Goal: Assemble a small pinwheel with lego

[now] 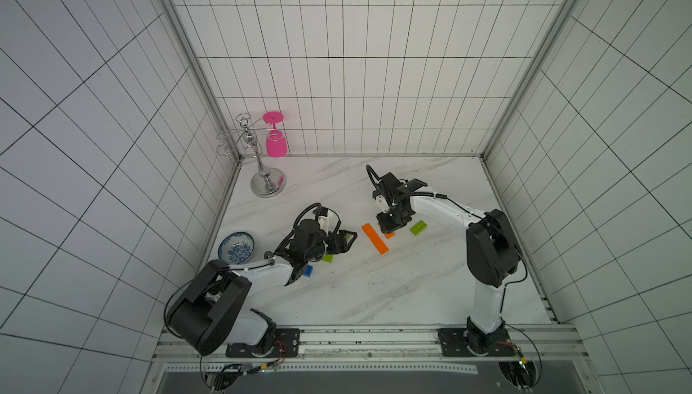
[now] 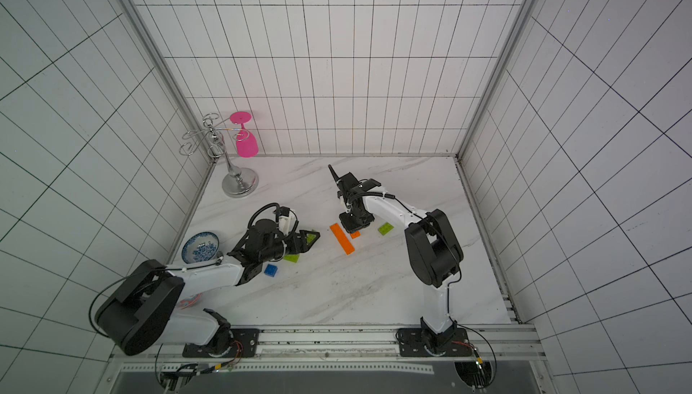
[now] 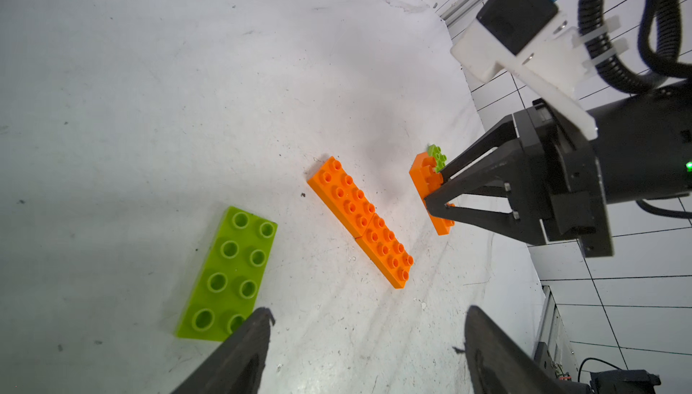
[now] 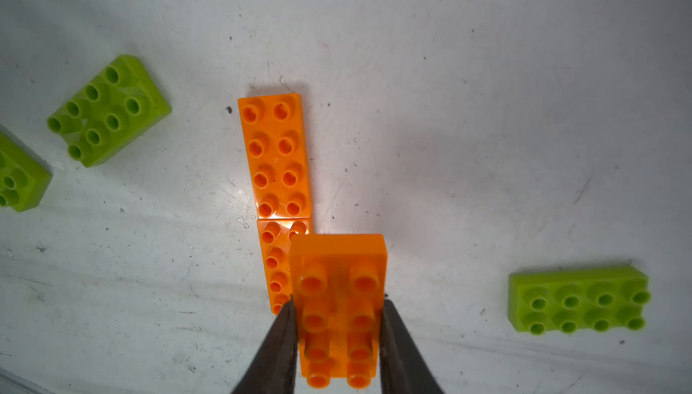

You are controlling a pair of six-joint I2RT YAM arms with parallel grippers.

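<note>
My right gripper is shut on an orange brick (image 4: 337, 264), its studs showing in the right wrist view. Two flat orange bricks lie end to end on the table; the far orange brick (image 4: 275, 152) is fully visible, while the held brick partly covers the near orange brick (image 4: 272, 260). My left gripper stands open, its fingers wide apart and empty. A green brick (image 3: 230, 271) lies just left of and beyond those fingers. Another green brick (image 4: 576, 300) lies to the right, under the right arm's side.
A blue brick (image 1: 308, 270) lies beneath the left arm, near a further green brick (image 1: 328, 257). At the left stands a blue-patterned bowl (image 1: 236, 248). A metal stand (image 1: 268, 180) with a pink glass (image 1: 276, 143) occupies the back left corner. The front middle of the table is clear.
</note>
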